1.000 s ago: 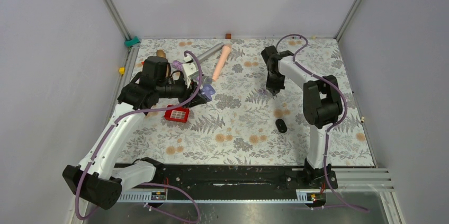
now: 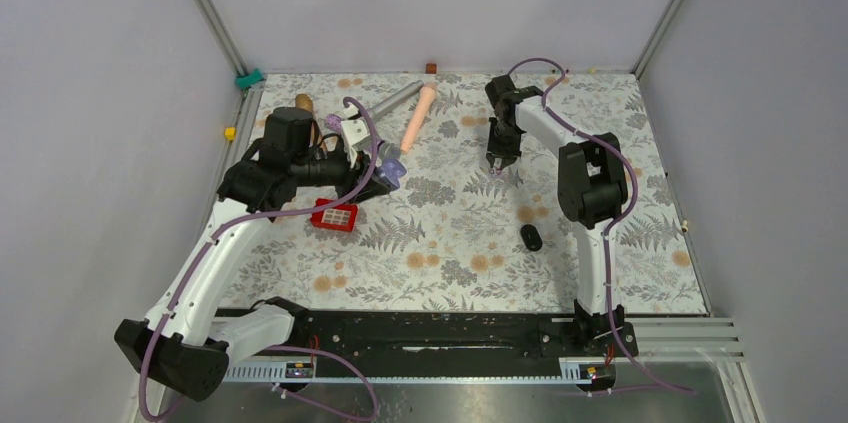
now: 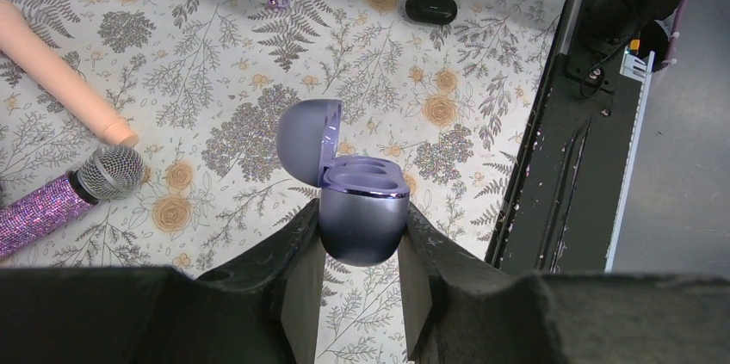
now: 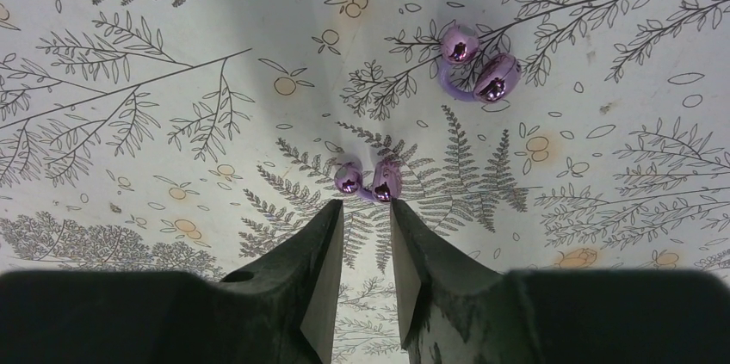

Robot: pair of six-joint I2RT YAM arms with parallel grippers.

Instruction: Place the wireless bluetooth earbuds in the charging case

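Note:
My left gripper is shut on the purple charging case (image 2: 389, 172), holding it above the table. In the left wrist view the case's lid (image 3: 308, 140) stands open, tipped left, and its hollow interior shows. Two shiny purple clip-shaped earbuds lie on the patterned cloth in the right wrist view. The nearer earbud (image 4: 386, 182) is just ahead of my right fingertips, partly in line with the gap. Farther up and right rests the other earbud (image 4: 498, 79). My right gripper is part open, pointing down, with nothing visibly clasped.
A black oval object (image 2: 531, 237) lies nearer the front edge. Left of centre are a peach-coloured stick (image 2: 418, 117), a glittery microphone (image 3: 108, 173) and a red box (image 2: 334, 216) by the left arm. The middle of the cloth is clear.
The right gripper has moved left from beside the earbuds to over them. The left arm and case look almost unmoved.

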